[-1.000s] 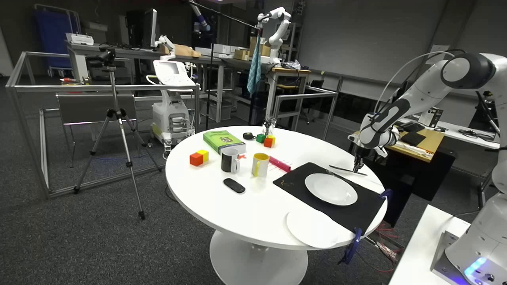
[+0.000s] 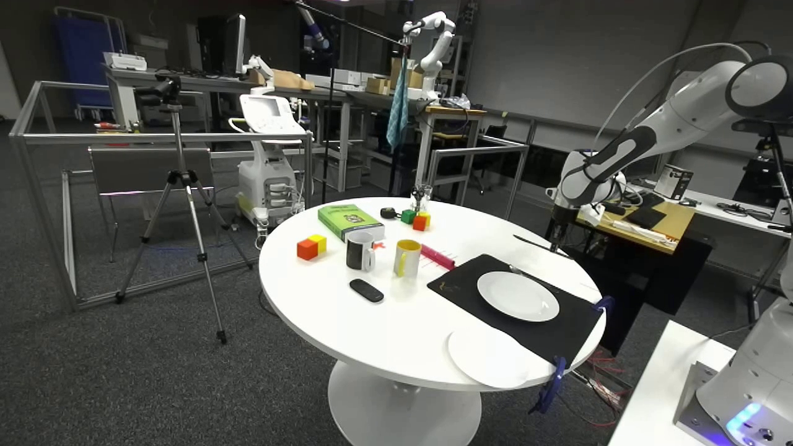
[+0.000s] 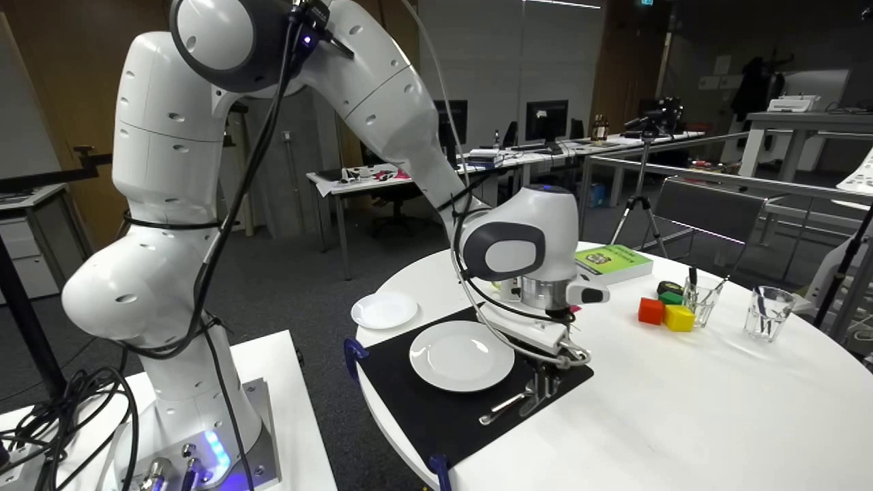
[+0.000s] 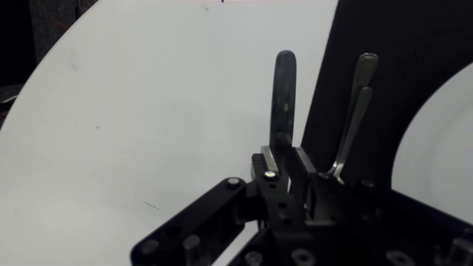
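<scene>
In the wrist view, my gripper is shut on a dark metal knife (image 4: 284,95), whose rounded end points away between the fingers. Exterior view 1 has the knife (image 2: 529,242) raised above the table's far right side, with the gripper (image 2: 554,248) around it. The gripper (image 3: 540,391) shows only partly in exterior view 2, below the arm's wrist. Two slim pieces of cutlery (image 4: 357,106) lie together on the black mat, beside the held knife; their lower ends are hidden by the gripper.
A white plate (image 2: 518,296) rests on the black mat (image 2: 569,327), and another plate (image 2: 487,358) lies nearby. Two mugs, a green book (image 2: 349,222), coloured blocks and glasses (image 3: 767,312) stand farther off. Blue clamps (image 2: 550,386) grip the table edge.
The knife has risen off the table with my gripper. The arm has lifted and shifted slightly left in exterior view 1; the tableware stays where it was.
</scene>
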